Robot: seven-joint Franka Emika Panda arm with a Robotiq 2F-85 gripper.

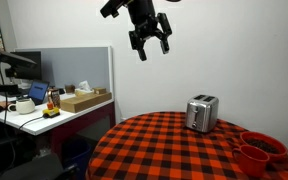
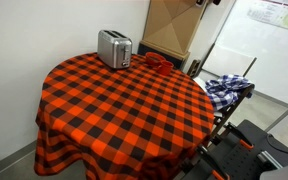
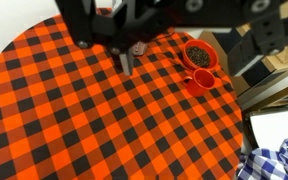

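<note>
High above the checkered table hangs my gripper, its two fingers spread with empty air between them. It is well apart from everything on the tabletop. A silver two-slot toaster stands upright toward the back of the table. Close to the right edge are a red mug and, beside it, a red bowl. Seen from the wrist, the bowl holds something dark and grainy, and the mug touches or nearly touches it. Parts of the gripper cover much of the toaster in that view.
A red-and-black checkered cloth covers the round table, whose middle and front are clear. A white wall rises behind it. At left, a side desk carries boxes, a mug and a monitor.
</note>
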